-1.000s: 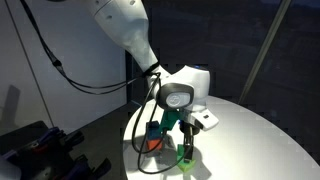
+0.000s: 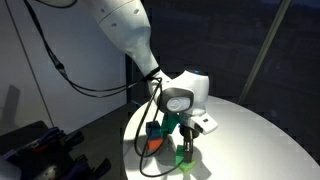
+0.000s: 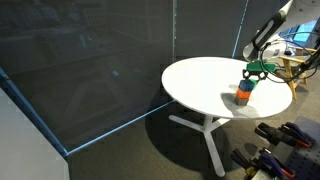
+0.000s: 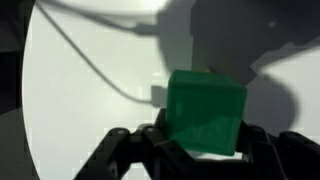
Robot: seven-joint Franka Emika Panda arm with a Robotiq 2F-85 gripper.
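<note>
A green block fills the middle of the wrist view, with black fingers on both sides of it. Whether they press on it is hard to tell. In exterior view 1 my gripper points down at the right of the arm, and the green block shows at its tips, low over the white table. To its left stands a stack of red and blue blocks, partly behind a cable. Exterior view 2 shows this stack upright near the table's edge, with green close behind it.
The round white table has free room to the right of my gripper. A black cable loops down beside the stack. In exterior view 2 the table's far side is bare.
The arm's white housing has come down slightly over the last second. The red and blue stack has stayed in place.
</note>
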